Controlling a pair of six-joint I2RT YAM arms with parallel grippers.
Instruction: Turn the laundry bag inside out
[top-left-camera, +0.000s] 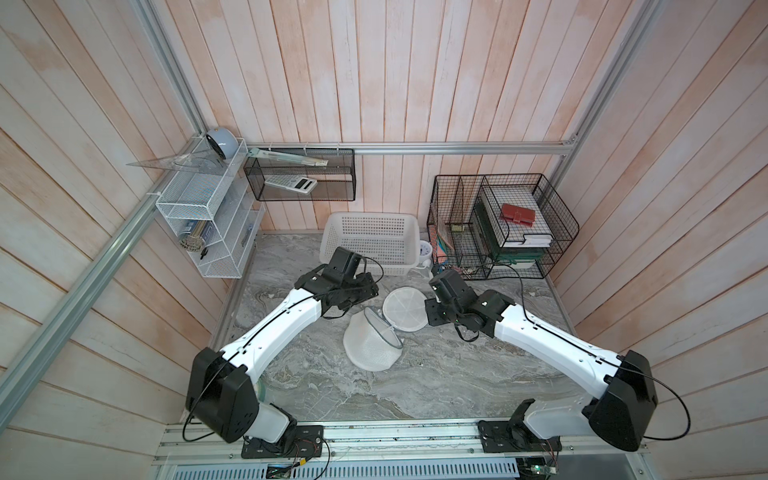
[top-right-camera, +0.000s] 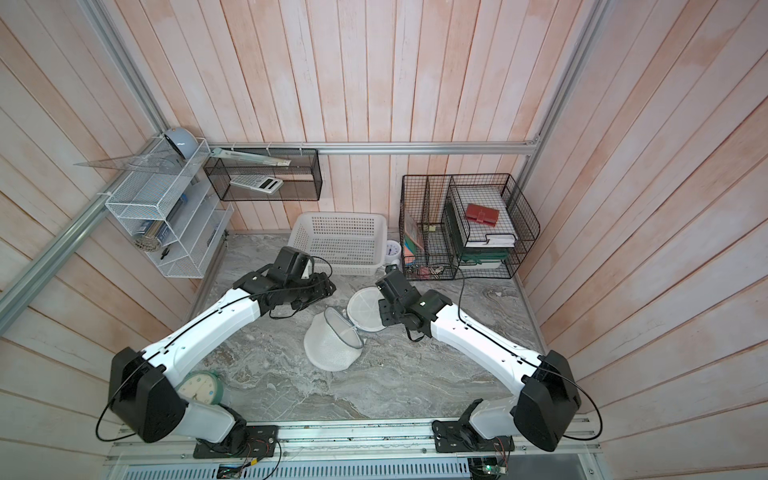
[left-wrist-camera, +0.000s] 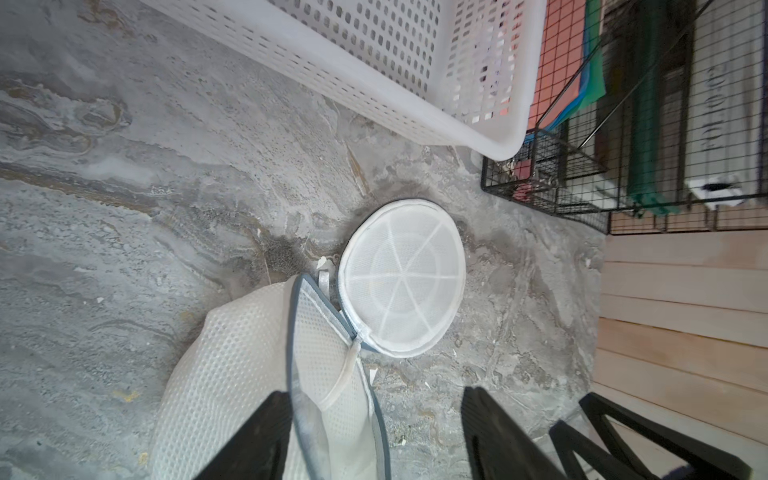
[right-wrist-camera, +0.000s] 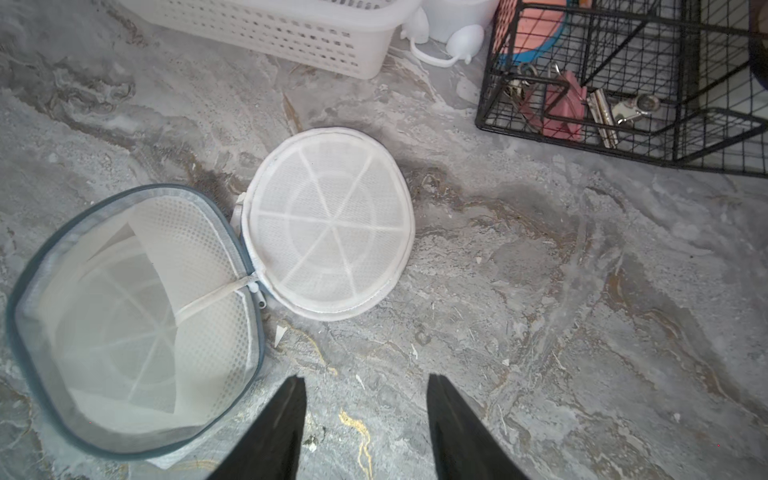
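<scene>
The laundry bag (top-left-camera: 369, 344) is white mesh with a grey rim, lying on the table with its mouth tilted to the right. Its round lid (right-wrist-camera: 329, 224) is folded out flat beside the rim, joined to it on one side. In the right wrist view the open mouth shows the inside of the bag (right-wrist-camera: 128, 320). Above the bag, my left gripper is open; in its own view the rim passes near its left finger (left-wrist-camera: 264, 436), and I cannot tell whether they touch. My right gripper stands open right of the lid, over bare table.
Behind the bag stands a white perforated basket (top-left-camera: 369, 240), with a white container (right-wrist-camera: 456, 20) on its right. A black wire rack (top-left-camera: 504, 228) with books and small items fills the back right. Free tabletop (top-left-camera: 464, 376) extends in front and to the right.
</scene>
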